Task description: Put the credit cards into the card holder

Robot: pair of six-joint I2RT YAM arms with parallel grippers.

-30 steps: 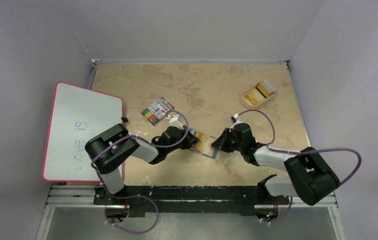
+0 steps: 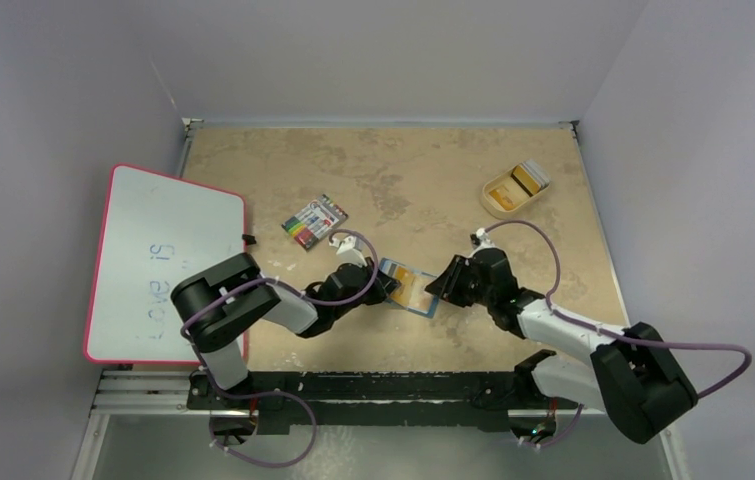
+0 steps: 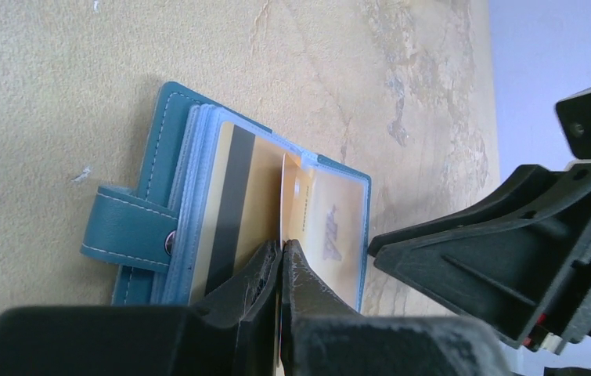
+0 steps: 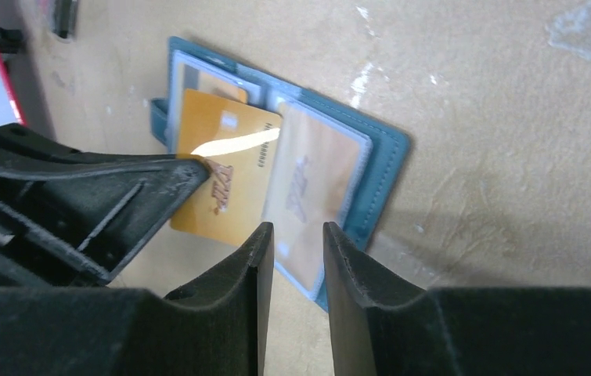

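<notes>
The blue card holder (image 3: 108, 223) lies open on the table between both arms, its clear sleeves showing. A gold card stands tilted over the holder, its lower edge at a clear sleeve; in the left wrist view it appears nearly edge-on. My left gripper is shut with this card's thin edge between its fingertips. How deep the card sits in the sleeve I cannot tell. At the holder's right side, my right gripper is open, nothing between its fingers. Another card with a dark stripe (image 3: 233, 196) rests in the holder's left part.
A small tray (image 2: 493, 205) with several cards stands at the back right. Coloured markers in a pack (image 2: 315, 221) lie behind the left arm, near a whiteboard (image 2: 168, 265). The back middle of the table is clear.
My right arm has swung outward to the right, its gripper shifting slightly. The holder has slid a little to the right. My left gripper has edged slightly right, staying shut at the card.
</notes>
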